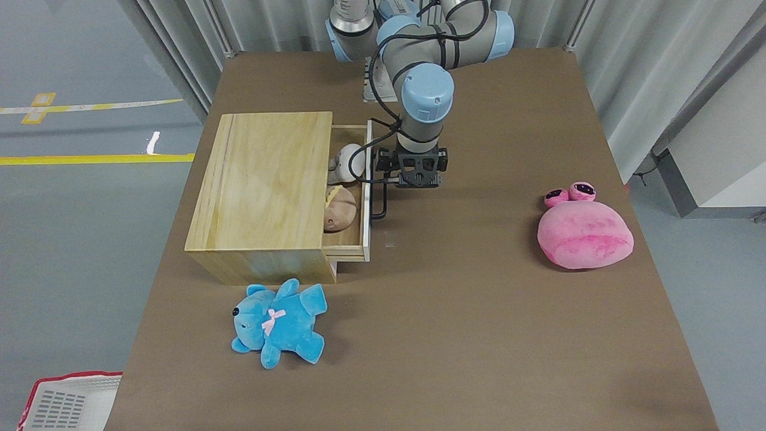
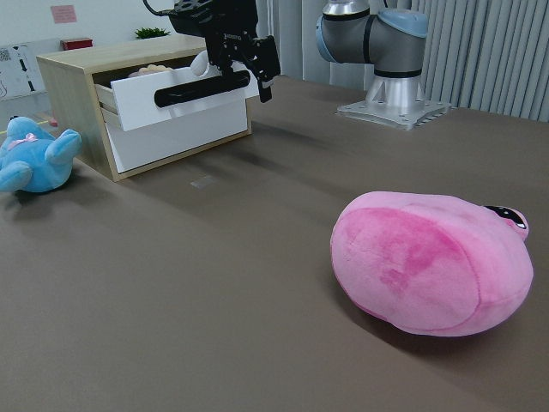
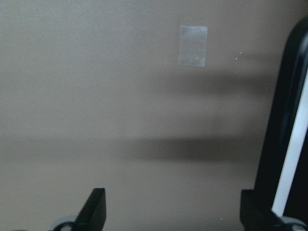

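Observation:
The wooden cabinet (image 1: 257,183) has its upper drawer (image 2: 137,106) part out, holding a white plush (image 1: 346,159) and a beige plush (image 1: 340,209). My gripper (image 1: 420,169) is at the drawer's front, by its black handle (image 2: 199,88); in the wrist view its two fingertips stand apart, the right one beside the handle. Nothing is between them. A blue bear (image 1: 285,323) lies in front of the cabinet, and a pink plush (image 1: 585,236) lies on the right of the table.
The brown table (image 1: 467,345) is clear in the middle and front. A white basket (image 1: 68,402) stands on the floor at the lower left. The arm's base is at the back of the table.

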